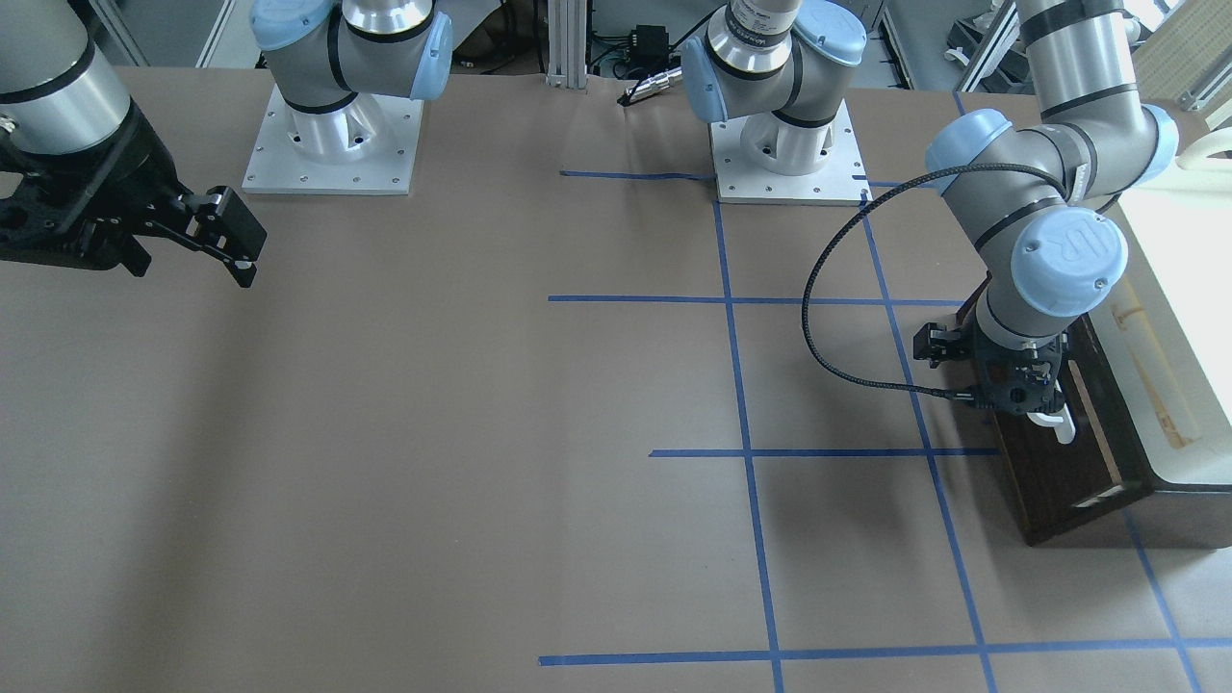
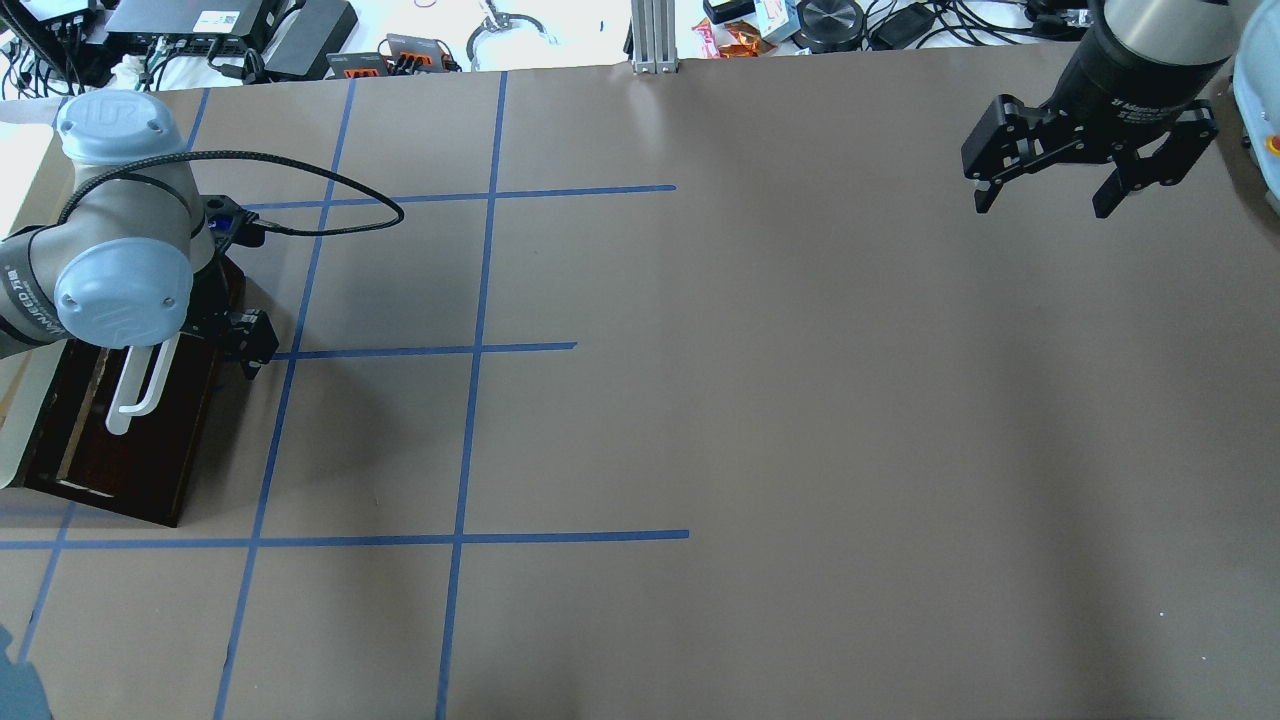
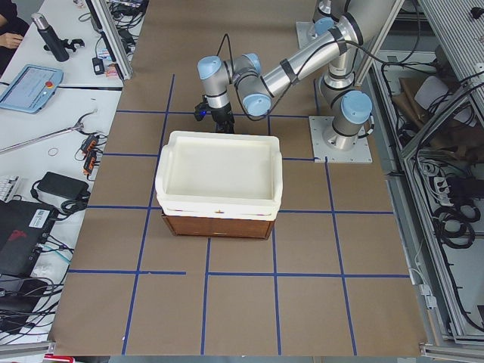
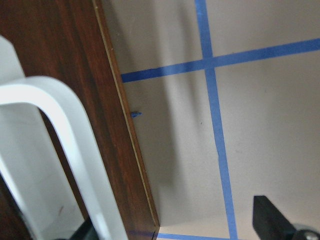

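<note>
A dark wood-veneer box (image 1: pixel 1057 474) with a cream top (image 3: pixel 219 168) stands at the right in the front view and at the left in the top view. My gripper (image 1: pixel 982 364) is low over its side, beside a white handle (image 2: pixel 126 396). In the left wrist view the handle (image 4: pixel 82 155) fills the left edge close up and one black fingertip (image 4: pixel 270 220) shows at lower right. Whether the fingers are open or hold the handle cannot be told.
A second arm's black gripper (image 2: pixel 1086 156) hangs at the opposite side of the table. The taped grid and middle of the table (image 2: pixel 780 420) are clear.
</note>
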